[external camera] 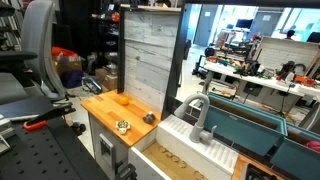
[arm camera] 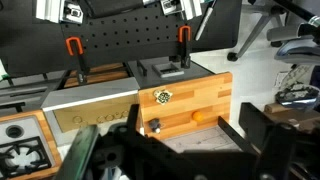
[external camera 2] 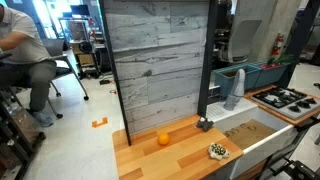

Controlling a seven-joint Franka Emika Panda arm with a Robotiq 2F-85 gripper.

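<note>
My gripper is seen in the wrist view, its dark fingers spread wide along the lower edge and nothing visible between them. Below it lies a wooden counter (external camera 2: pixel 170 163). An orange round object (external camera 2: pixel 163 139), perhaps a fruit, rests on that counter. Closer to the counter's front edge is a small pale, patterned item (external camera 2: pixel 218 151); what it is cannot be made out. A small grey object (external camera: pixel 149 117) sits near the sink side. None of these touches the gripper.
Beside the counter is a white sink basin, its light-brown bottom showing. A grey faucet (external camera: pixel 200 115) rises behind it, and a stove (external camera 2: pixel 285 97) lies farther along. The wooden back panel (external camera 2: pixel 165 70) bounds the counter. A black perforated table (arm camera: pixel 130 35) fronts it.
</note>
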